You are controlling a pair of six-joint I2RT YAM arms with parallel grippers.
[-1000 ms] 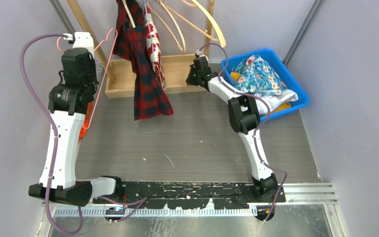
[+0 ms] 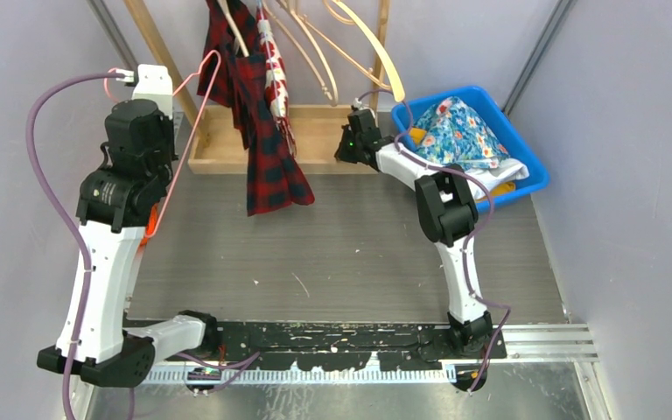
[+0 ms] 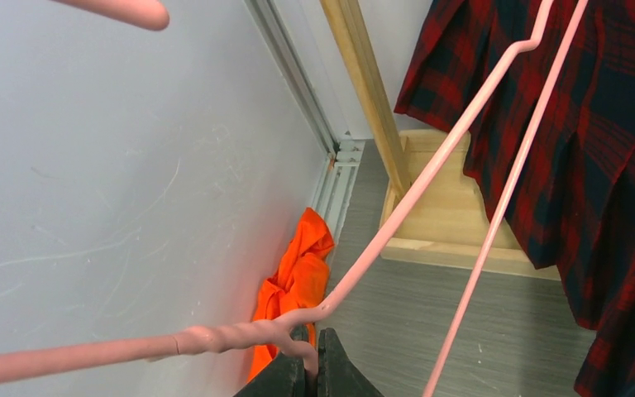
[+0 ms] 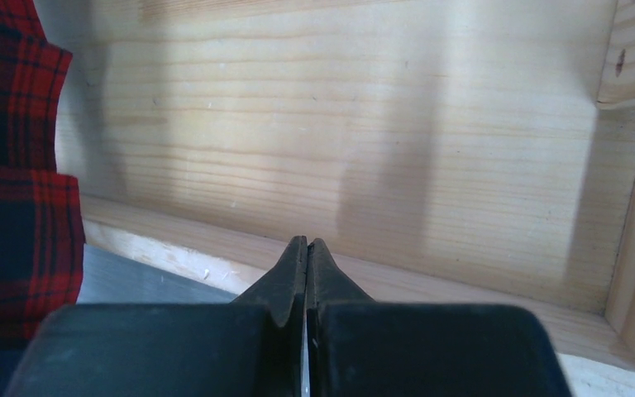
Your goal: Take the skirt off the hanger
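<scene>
My left gripper, high at the left, is shut on the neck of a pink hanger [image 3: 417, 186]; no cloth shows on that hanger's visible bars. The dark red tartan skirt [image 2: 271, 175] hangs from the wooden rack, right of the pink hanger; its pleats [image 3: 595, 165] fill the right of the left wrist view. My right gripper is shut with nothing showing between its fingers, low over the rack's wooden base [image 4: 380, 99], just right of the skirt's red-checked cloth [image 4: 16, 240].
Bare wooden hangers [image 2: 383, 52] and a red-white patterned garment [image 2: 273, 79] hang on the rack. A blue bin [image 2: 529, 171] of fabrics stands right of it. Orange cloth [image 3: 298, 260] lies by the left wall. The front floor is clear.
Both arms have shifted slightly, the left moving down with the pink hanger, the right down and to the right. The skirt and wooden hangers have shifted a little to the right.
</scene>
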